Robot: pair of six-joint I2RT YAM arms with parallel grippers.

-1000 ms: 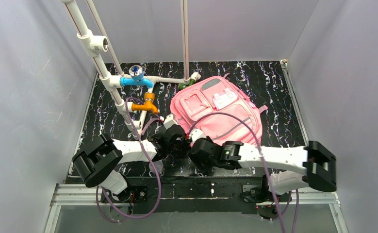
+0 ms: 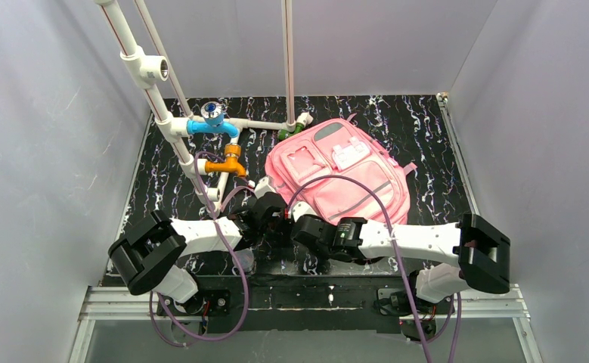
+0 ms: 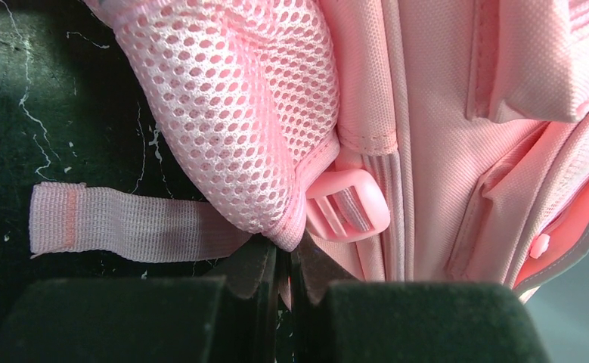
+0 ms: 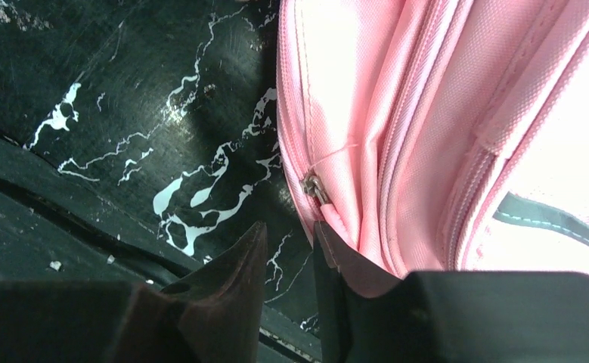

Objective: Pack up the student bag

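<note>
The pink backpack (image 2: 340, 174) lies tilted on the dark marbled table. In the left wrist view, my left gripper is shut on the lower corner of a pink mesh pocket (image 3: 223, 113), beside a plastic buckle (image 3: 351, 200) and a loose webbing strap (image 3: 125, 219). In the right wrist view, my right gripper is open at the bag's piped edge, just below a metal zipper slider (image 4: 314, 185) with a pink pull. In the top view both grippers sit close together at the bag's front left, partly hidden by the arms.
White pipework with blue (image 2: 212, 128) and orange (image 2: 230, 162) fittings stands at the left and back. A clear object (image 2: 246, 262) sits near the left arm. Purple hoses arch over both arms. Bare table (image 2: 431, 197) shows right of the bag.
My right arm's upper link and its hose have shifted left and slightly up in the top view. My left arm and the backpack are nearly unchanged.
</note>
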